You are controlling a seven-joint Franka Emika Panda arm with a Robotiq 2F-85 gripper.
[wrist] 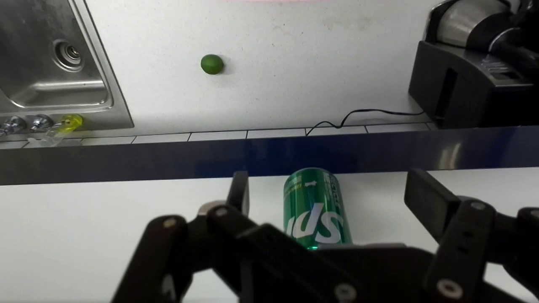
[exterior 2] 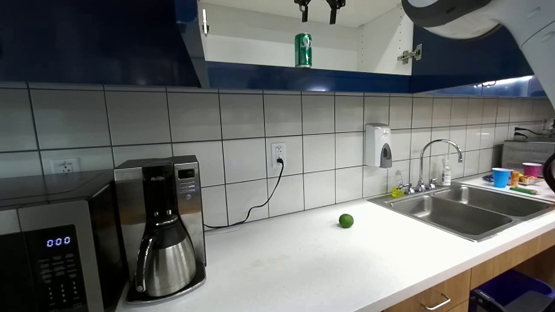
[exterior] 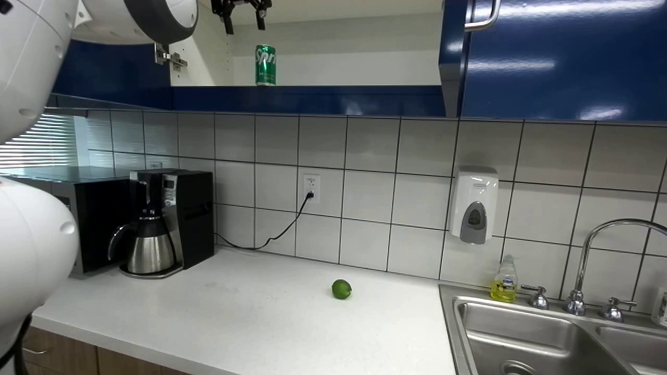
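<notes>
A green Sprite can point(exterior: 266, 65) stands upright on the shelf of the open upper cabinet, close to its front edge. Above the can, clear of its top, hangs my gripper point(exterior: 244, 30), open and empty. In exterior view 2 a gap shows between the fingertips point(exterior 2: 333, 17) and the can point(exterior 2: 303, 50). Seen from the wrist, the can point(wrist: 316, 207) lies between the spread fingers, its lower part hidden by the gripper. A green lime point(exterior: 341, 288) rests on the white counter point(exterior: 250, 312) below.
Blue cabinet doors flank the opening, the right one point(exterior: 563, 62) with a metal handle. A coffee maker point(exterior: 194, 219) and microwave point(exterior 2: 52, 249) stand on the left; the sink point(exterior: 462, 337) is on the right. The shelf beside the can and the mid-counter are free.
</notes>
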